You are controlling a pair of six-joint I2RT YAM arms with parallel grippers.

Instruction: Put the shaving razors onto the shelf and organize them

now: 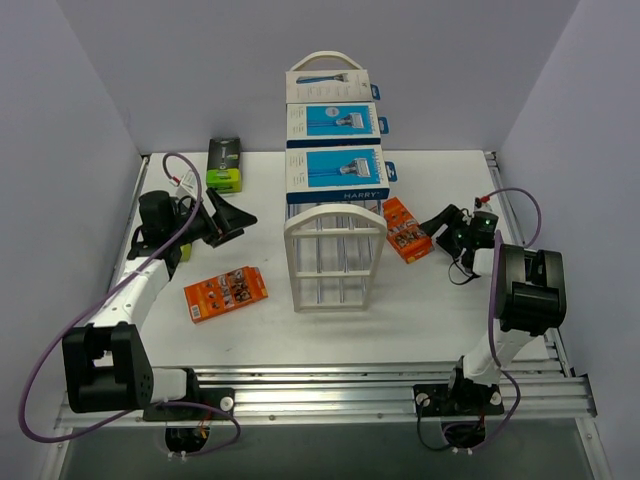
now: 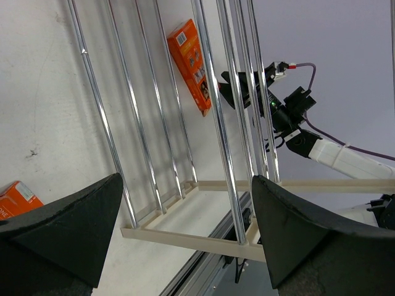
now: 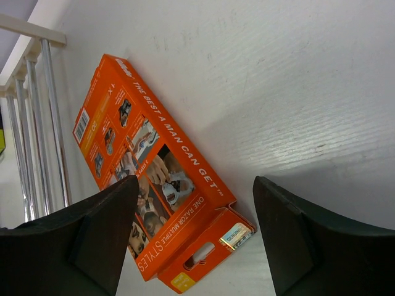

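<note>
A white wire shelf [image 1: 334, 270] holds three Harry's razor boxes [image 1: 336, 175] on top. An orange razor box [image 1: 405, 228] lies right of it; my right gripper [image 1: 439, 226] is just beside that box, whose hanging tab sits between and ahead of the parted fingers in the right wrist view, nothing held. Another orange box [image 1: 225, 293] lies left of the shelf. My left gripper [image 1: 231, 220] hangs open above the left side, its fingers apart before the shelf's rods in the left wrist view.
A dark-and-green box [image 1: 224, 164] lies at the back left; another green item [image 1: 185, 250] is partly hidden by the left arm. The front of the table and the back right are mostly clear.
</note>
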